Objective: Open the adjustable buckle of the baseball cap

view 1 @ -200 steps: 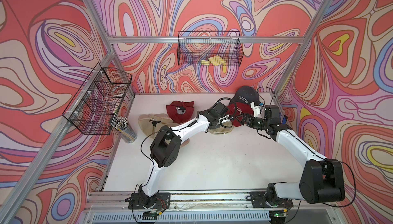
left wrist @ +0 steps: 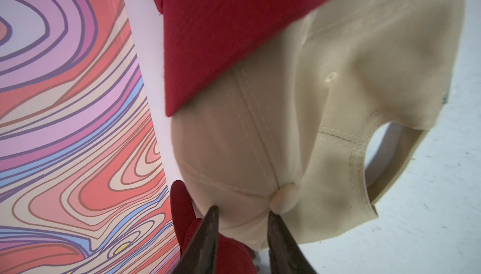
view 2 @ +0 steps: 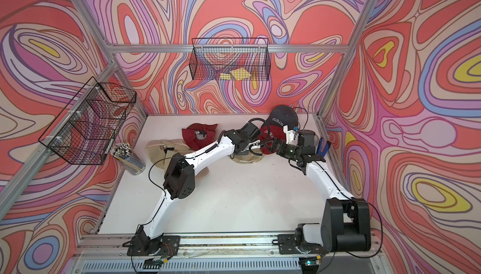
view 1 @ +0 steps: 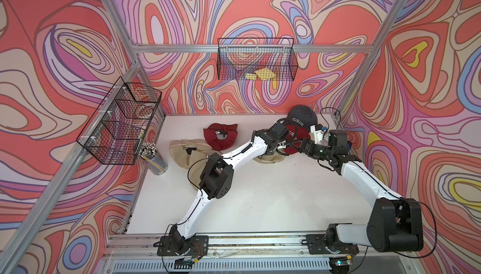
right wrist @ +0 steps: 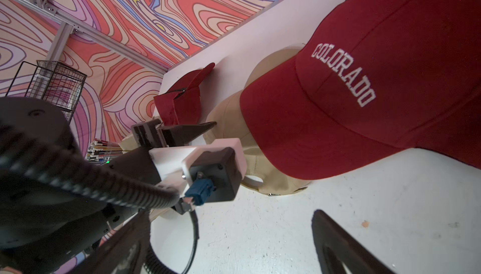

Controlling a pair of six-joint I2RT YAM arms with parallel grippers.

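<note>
A tan cap point(left wrist: 235, 138) lies on the table with its back opening and strap point(left wrist: 400, 166) toward the clear side. The brim of a red COLORADO cap point(right wrist: 380, 48) overlaps it. My left gripper hangs over the tan cap near its top button, its two fingers apart; whether they touch the cloth I cannot tell. In the right wrist view a left finger point(right wrist: 185, 133) points toward the tan crown. My right gripper stands wide open in front of the caps, only bare table between its fingers. Small metal pieces on the strap point(right wrist: 270, 193) are too small to read.
A dark cap point(view 1: 301, 116) sits behind the red one. To the left lie another red cap point(view 1: 220, 136) and more tan caps point(view 1: 186, 153), beside a holder of sticks point(view 1: 157, 164). The front middle of the table is free.
My left arm has moved right and a little toward the back, over the tan cap. The right arm has shifted slightly to the right. The caps look unmoved.
</note>
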